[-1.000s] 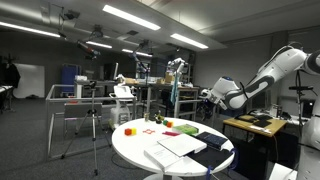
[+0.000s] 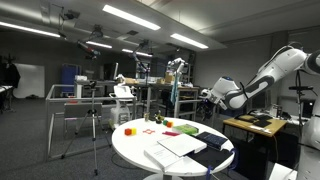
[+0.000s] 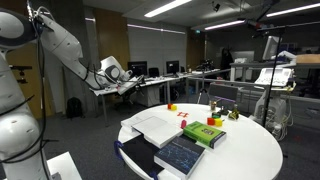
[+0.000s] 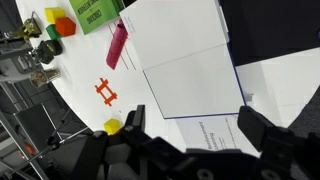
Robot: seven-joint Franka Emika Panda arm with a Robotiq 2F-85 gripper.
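My gripper stands open above the round white table, its two black fingers wide apart with nothing between them. In the wrist view an open book with blank white pages (image 4: 190,70) lies below and beyond the fingertips. A green book (image 4: 94,12) is at the top, with a pink object (image 4: 118,46) beside it. Coloured blocks (image 4: 60,24) sit at the upper left, a red lattice-shaped piece (image 4: 105,92) at the left and a yellow block (image 4: 112,126) below it. In the second exterior view my gripper (image 3: 131,86) hangs high, clear of the table.
A dark flat box (image 3: 180,156) lies near the green book (image 3: 203,135) on the round table (image 3: 250,150). A dark blue strap-like thing (image 3: 136,161) is at the near edge. Across the table's right side there is bare room. A tripod (image 2: 95,115) stands on the floor.
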